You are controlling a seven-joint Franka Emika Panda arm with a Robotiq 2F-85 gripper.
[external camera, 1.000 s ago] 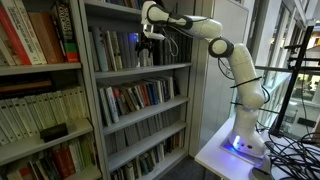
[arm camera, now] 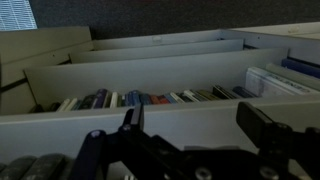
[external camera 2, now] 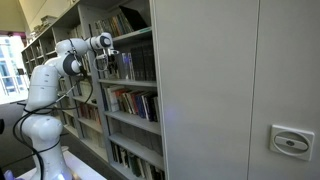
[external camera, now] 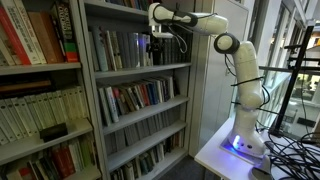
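Observation:
My gripper is open, with two dark fingers set apart and nothing visible between them. In exterior view 1 the gripper (external camera: pixel 155 43) hangs from the raised arm, in front of the books on an upper shelf of the tall bookcase (external camera: pixel 91 85). Exterior view 2 has the gripper (external camera 2: pixel 107 55) small and high by the same bookcase; contact with books cannot be told there. Looking down in the wrist view, I see a row of books (arm camera: pixel 155 98) on a lower shelf, beyond a pale shelf edge (arm camera: pixel 75 128).
More books (external camera: pixel 42 113) fill the bookcase section at left. The white arm (external camera: pixel 247 95) stands on a pale table (external camera: pixel 222 160), with loose black cables (external camera: pixel 292 155) beside it. A large pale panel (external camera 2: pixel 215 90) borders the shelves at right in exterior view 2.
In exterior view 1 my gripper and the end of the arm have shifted slightly to the right along the upper shelf. The books show no visible change.

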